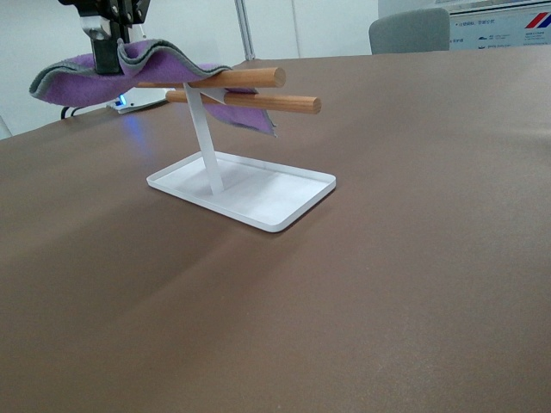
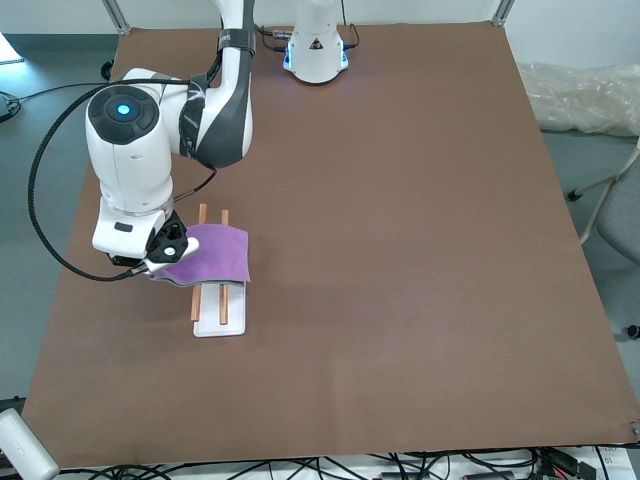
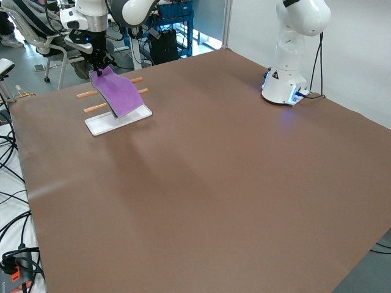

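Observation:
A purple towel (image 2: pixel 205 255) with grey edging is draped over two wooden bars (image 1: pixel 275 102) of a small rack on a white base (image 1: pixel 250 191). The black gripper (image 1: pixel 108 60) is at the towel's raised, folded end, its tip among the purple folds; its fingers appear closed on the cloth. In the camera right view the towel (image 3: pixel 116 91) slopes from the gripper (image 3: pixel 98 67) across the rack, part of it hanging toward the base.
The robot's white arm base (image 3: pixel 282 85) stands on the far side of the brown table (image 2: pixel 400 250). Cables (image 2: pixel 430 465) run along the near edge. Most of the table is bare.

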